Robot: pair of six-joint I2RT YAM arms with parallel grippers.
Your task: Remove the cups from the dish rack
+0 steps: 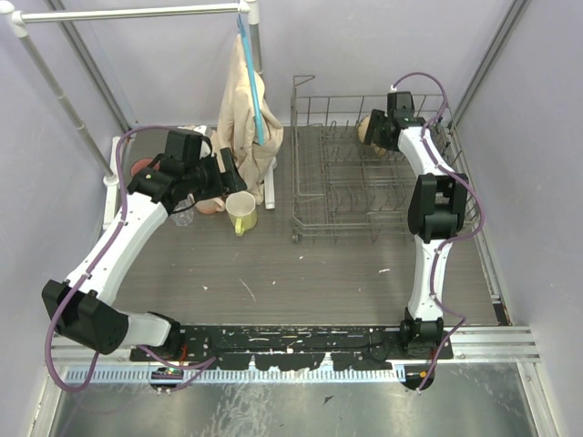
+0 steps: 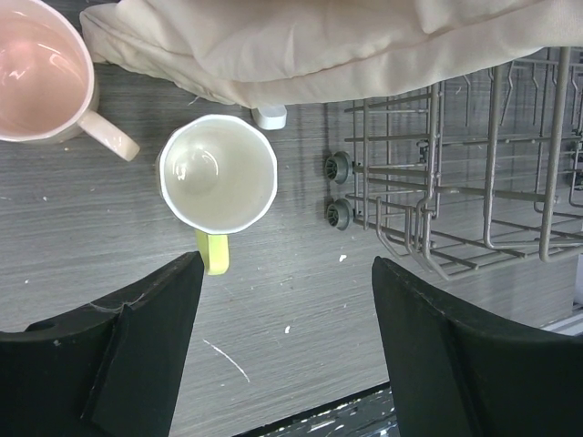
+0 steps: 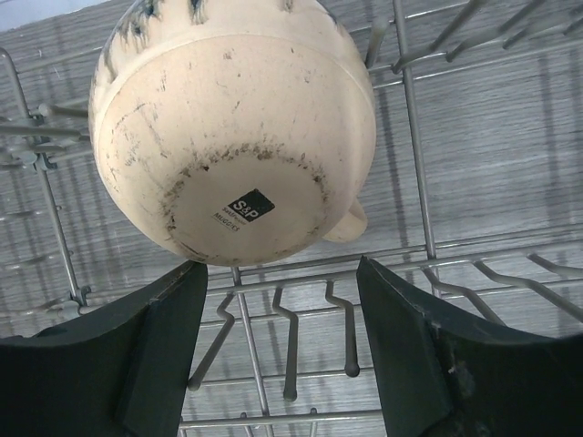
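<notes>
A cream cup [image 1: 364, 129] lies tipped in the rear of the dish rack [image 1: 301, 182]; the right wrist view shows its base [image 3: 232, 155] and part of a handle. My right gripper is open just beside it, fingers apart. A yellow-green cup [image 2: 219, 173] stands on the counter left of the rack, with a pink cup [image 2: 41, 73] near it. My left gripper hangs open above them, empty.
A beige cloth [image 1: 241, 137] hangs from a white frame behind the counter cups. A glass [image 1: 182, 215] sits by them. The front of the counter [image 1: 273, 282] is clear.
</notes>
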